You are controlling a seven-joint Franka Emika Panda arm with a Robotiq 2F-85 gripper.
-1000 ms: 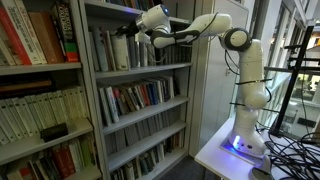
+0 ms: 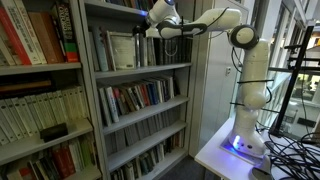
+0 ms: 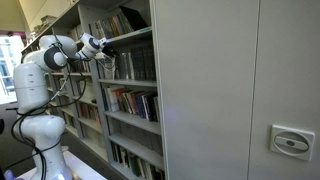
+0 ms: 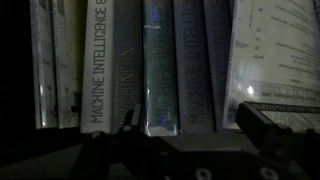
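Note:
Book spines stand side by side in the wrist view: a white one lettered Machine Intelligence (image 4: 97, 65), a dark grey book (image 4: 127, 60), a green book (image 4: 160, 70) in the middle, and a blue-grey book (image 4: 193, 65). Further right leans a pale printed cover (image 4: 275, 60). At the lower edge of that view my gripper is open, its dark fingers apart below the spines. It appears to hold nothing. From outside, the gripper (image 2: 143, 30) is high up against the shelving, in front of the upper row of books.
A tall grey bookcase (image 2: 90, 75) fills the left side, with several loaded shelves. A shelf board (image 2: 135, 72) runs below the upper books. The white table (image 2: 215, 155) at the arm's base has clear room.
The hand has risen a little and shifted slightly right in front of the upper shelf. No book has visibly moved.

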